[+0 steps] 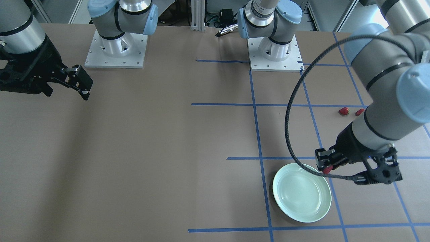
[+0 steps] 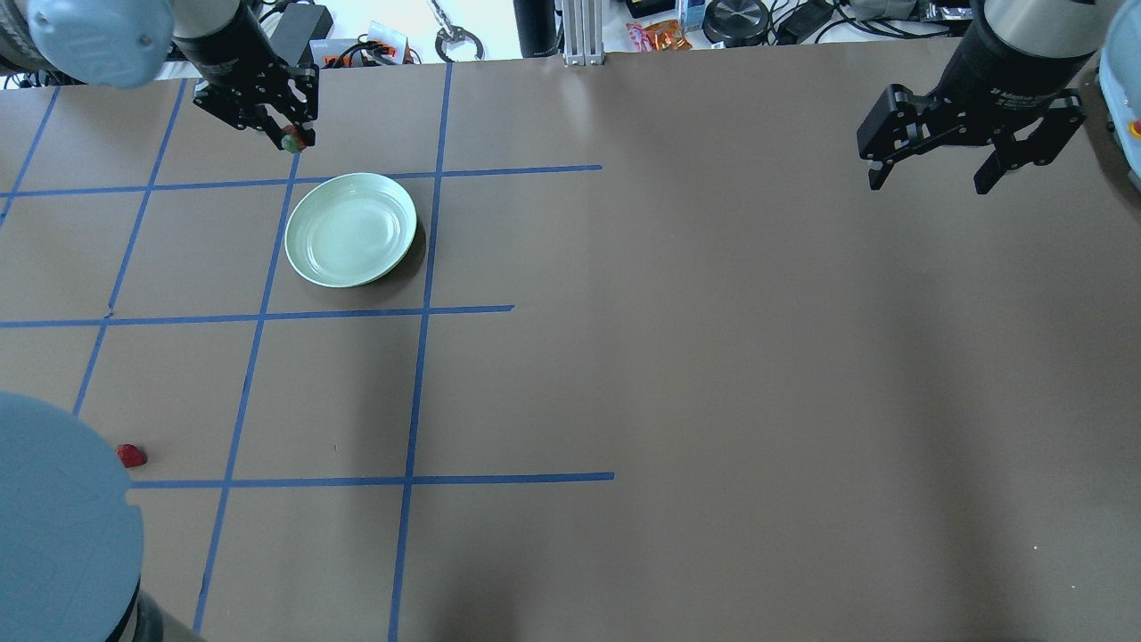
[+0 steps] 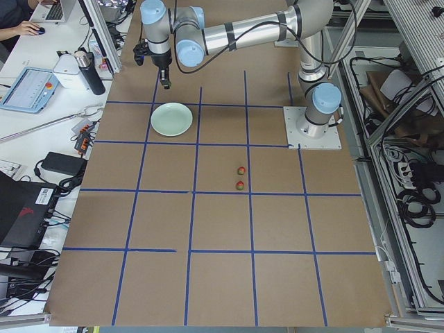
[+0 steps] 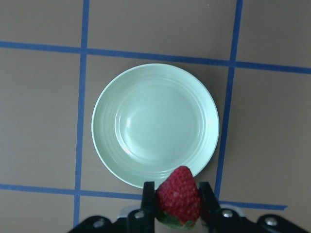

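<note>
A red strawberry [image 4: 178, 196] with green leaves is held between the fingertips of my gripper [image 2: 291, 134], which is shut on it. In the front view the gripper [image 1: 327, 167] hangs just behind and above the right part of a pale mint plate [image 1: 302, 193]; in the wrist view the berry overlaps the plate's near rim, with the plate [image 4: 150, 121] below and empty. Two more strawberries [image 1: 343, 111] [image 3: 240, 185] lie on the taped grid of the table, away from the plate.
Another black gripper [image 2: 968, 139] hangs over the plain side of the table, apart from the plate. Both arms' bases [image 1: 275, 60] stand at the back edge. The middle of the table is clear.
</note>
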